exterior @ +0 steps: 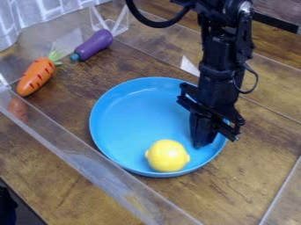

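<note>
The black gripper [212, 132] reaches down from the top over the right side of a blue plate [129, 119], its tip low inside the rim, shut with nothing visible between its fingers. A yellow round toy [167, 155], like a lemon, lies in the lower middle of the plate, left of and below the gripper, apart from it.
An orange carrot toy [35, 77] and a purple eggplant toy [91, 47] lie at the upper left on the wooden table [83, 193]. Clear plastic edges run along the left and bottom. The table to the right is clear.
</note>
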